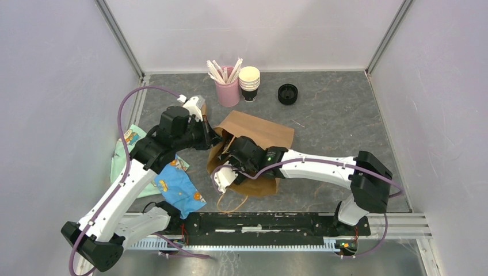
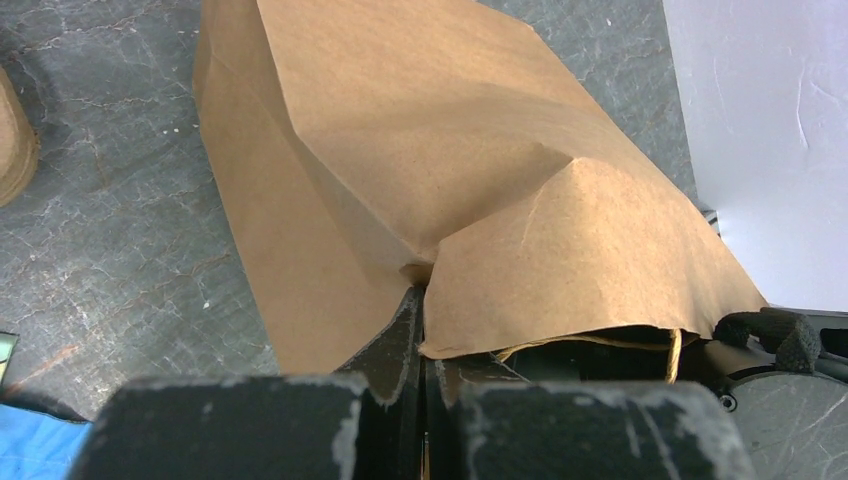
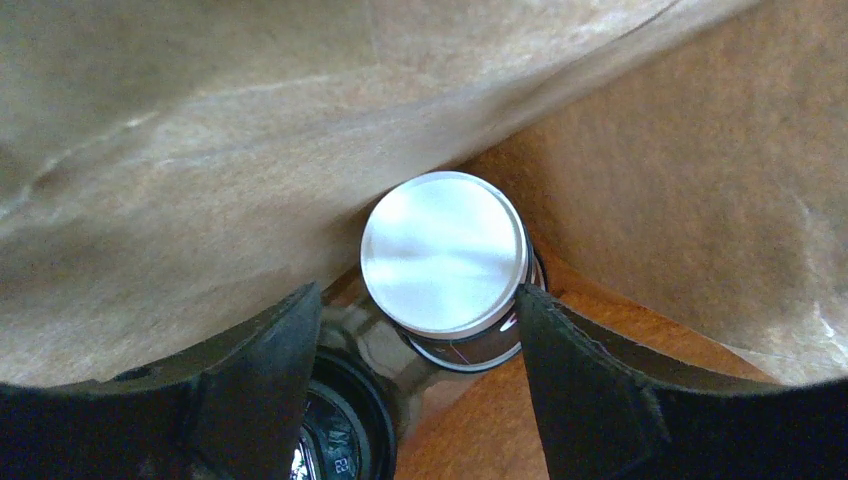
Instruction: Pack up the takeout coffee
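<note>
A brown paper bag (image 1: 262, 126) lies open toward the front in the top view. My left gripper (image 1: 210, 140) is shut at the bag's rim; in the left wrist view its tips (image 2: 420, 300) meet the folded paper (image 2: 520, 260), though how much is between them is hard to see. My right gripper is inside the bag, open around the area of a silver-topped cylinder (image 3: 445, 250), with a black-lidded cup (image 3: 340, 425) beside it at lower left. In the top view the right arm hides the bag's contents.
A pink holder with straws (image 1: 227, 92), stacked cups (image 1: 249, 80) and a black lid (image 1: 288, 94) stand at the back. Blue and green cloths (image 1: 181, 190) lie at the left. The right rear of the table is clear.
</note>
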